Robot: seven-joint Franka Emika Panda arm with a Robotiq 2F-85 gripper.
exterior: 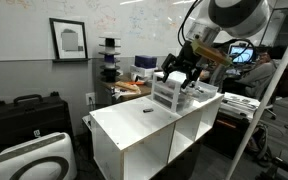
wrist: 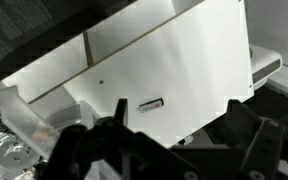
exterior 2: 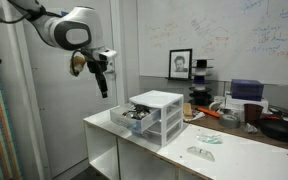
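A white cabinet [exterior: 124, 127] carries a translucent drawer unit [exterior 2: 166, 112] with its top drawer [exterior 2: 132, 122] pulled out. Small items lie in that drawer, too small to name. On the bare white top is a small dark object [wrist: 150, 105] with a pale, reddish middle, also a dark speck in exterior view 1. My gripper [exterior 2: 105, 86] hangs above and to the side of the drawer unit, pointing down. In the wrist view, its black fingers [wrist: 74, 150] stand wide apart, open, with nothing held between them. The open drawer shows at lower left there.
Behind the cabinet stands a wooden table [exterior 2: 246, 131] with a dark pan [exterior 2: 281, 129], boxes and a black rack [exterior 2: 199, 80]. A black case [exterior: 29, 122] and a white appliance [exterior: 32, 160] sit off to the left. Much of the cabinet top is clear.
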